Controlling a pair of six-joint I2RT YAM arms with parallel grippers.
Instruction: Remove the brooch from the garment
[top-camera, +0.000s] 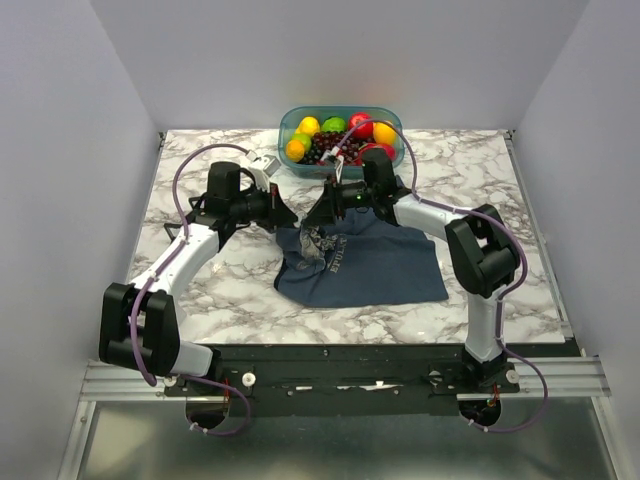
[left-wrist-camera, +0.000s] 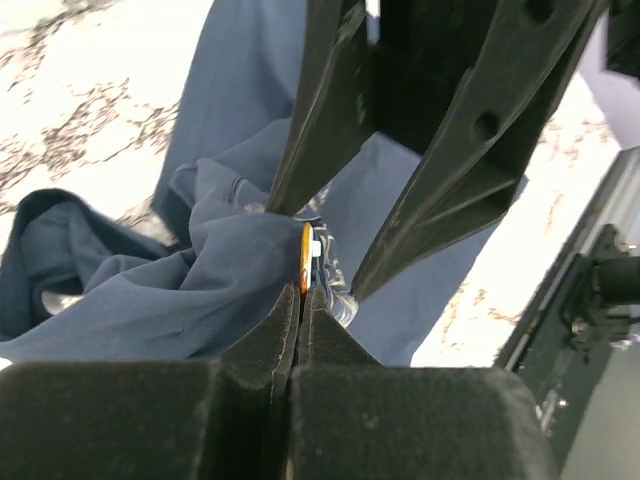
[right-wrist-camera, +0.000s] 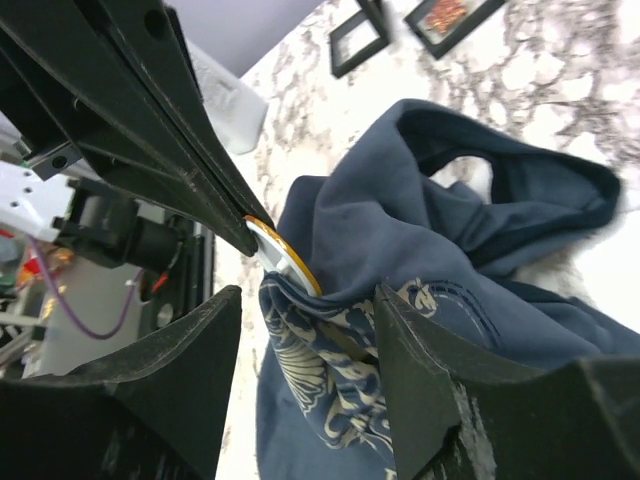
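Note:
The brooch (right-wrist-camera: 282, 256), a pale disc with an orange rim, stands on edge at a fold of the dark blue garment (top-camera: 365, 270). My left gripper is shut on the brooch's edge; in the left wrist view the brooch (left-wrist-camera: 306, 250) appears edge-on at its fingertips. Its lower edge still touches the cloth in the right wrist view, and any pin behind it is hidden. My right gripper is open, its fingers (right-wrist-camera: 215, 335) on either side of the bunched, printed cloth close below the brooch. From above, both grippers meet over the garment's left part.
Behind the garment stands a teal basket (top-camera: 292, 122) of fruit. Small dark frames (right-wrist-camera: 355, 45) lie on the marble table (top-camera: 230, 300) to the left. Bare tabletop shows at the left front and far right.

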